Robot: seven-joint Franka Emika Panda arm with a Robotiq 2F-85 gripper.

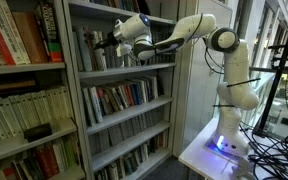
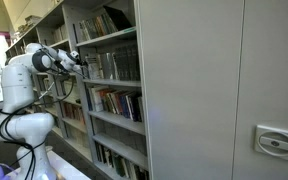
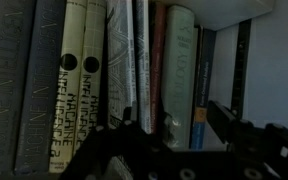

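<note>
High on the bookcase, my gripper is at the front of a row of upright books. In the wrist view the gripper is open, its dark fingers spread low in the picture. Between and beyond them stand a pale green book, a thin red-brown book and a dark book with a blue and orange spine foot. Whether the fingers touch any book cannot be told. To the left are two cream books and dark grey volumes.
A pale shelf divider closes the row on the right. More full shelves lie below, with books in them. The white table by the robot's base is mostly bare; loose black cables lie beside it.
</note>
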